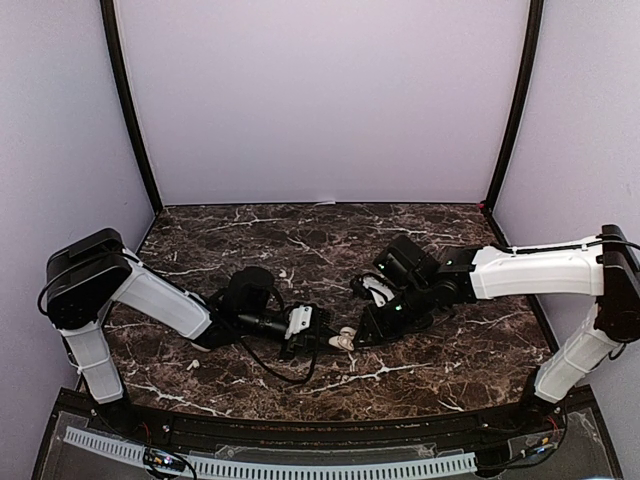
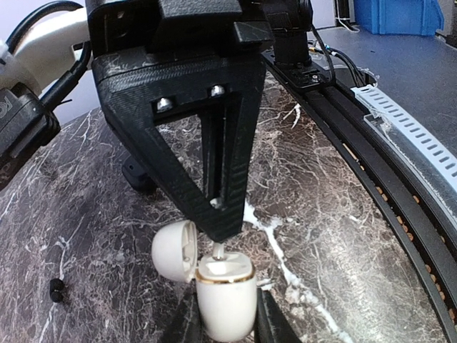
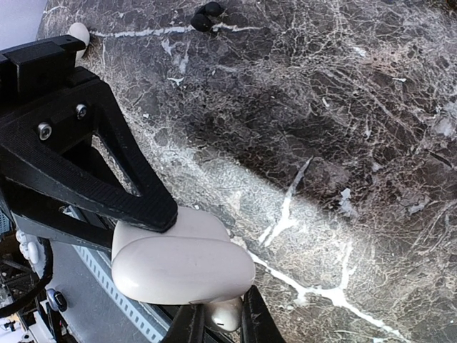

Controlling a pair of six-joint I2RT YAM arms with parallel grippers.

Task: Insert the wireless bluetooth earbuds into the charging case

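The white charging case [image 2: 226, 300], its rounded lid [image 2: 171, 250] swung open, is held in my left gripper, shut on its body, above the marble table. In the right wrist view the case [image 3: 182, 268] fills the lower middle. My right gripper [image 1: 355, 335] is shut at the case's top, its black tips just over the opening in the left wrist view. A thin white piece shows below those tips, probably an earbud stem, mostly hidden.
Small black pieces [image 3: 202, 21] and a white piece [image 3: 78, 34] lie on the marble table [image 1: 300, 240]. The back of the table is clear; a rail runs along the front edge.
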